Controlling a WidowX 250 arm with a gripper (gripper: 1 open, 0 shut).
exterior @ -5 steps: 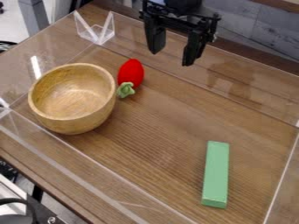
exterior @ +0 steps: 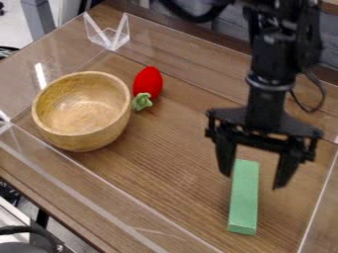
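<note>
My gripper (exterior: 252,148) is low over the right of the table, its two black fingers apart on either side of the upper part of a green bar (exterior: 243,203) lying flat below. Whether the fingertips are level with the bar or above it is hard to tell.
A wooden bowl (exterior: 81,128) sits at the left. To the right of it lies a red object with a green tip (exterior: 148,82). A clear plastic item (exterior: 103,31) is at the back left. The middle and near left of the table are clear.
My gripper has come from the back of the table toward the front and right, down to the green bar's upper end. The objects on the table have not moved.
</note>
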